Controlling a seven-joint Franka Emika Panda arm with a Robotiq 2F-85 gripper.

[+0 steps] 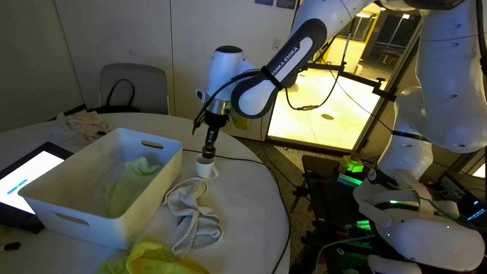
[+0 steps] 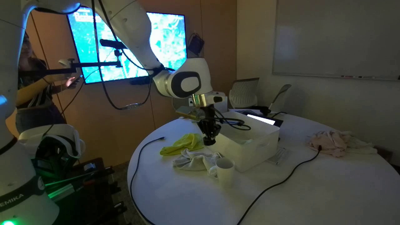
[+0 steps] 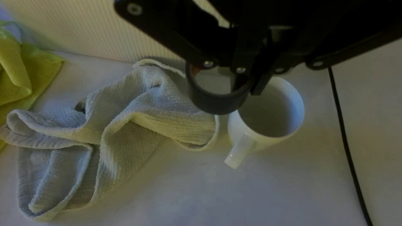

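Note:
A dark ring, like a roll of tape, hangs from my gripper, which is shut on one side of its wall. In exterior view 1 the ring appears just over the rim of a white mug; exterior view 2 shows the ring higher than the mug and a little to its left. The mug stands upright on the table, and its visible inside looks empty. From the wrist, the ring overlaps the mug's left edge. Contact between them cannot be told.
A crumpled grey cloth lies beside the mug, with a yellow cloth nearby. The large white bin holds a green cloth. A black cable runs past the mug. Bare table lies right of the grey cloth.

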